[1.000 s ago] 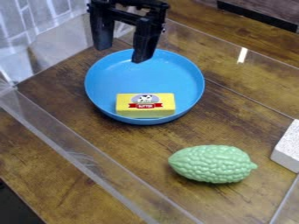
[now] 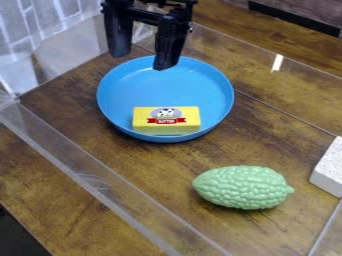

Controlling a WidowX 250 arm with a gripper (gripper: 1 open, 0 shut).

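The black gripper (image 2: 143, 42) hangs over the back of a blue plate (image 2: 164, 87), its two fingers apart with nothing visible between them. A yellow butter box (image 2: 166, 120) with a cow picture and red label lies on the front part of the plate, below the gripper. A green bumpy gourd-like object (image 2: 243, 187) lies on the wooden table to the front right of the plate.
A white block (image 2: 330, 165) sits at the right edge. Clear plastic walls border the wooden surface (image 2: 94, 190) at the left and back. The front left of the table is bare.
The gripper has shifted slightly to the right over the last second. The plate, box and green object are unchanged.
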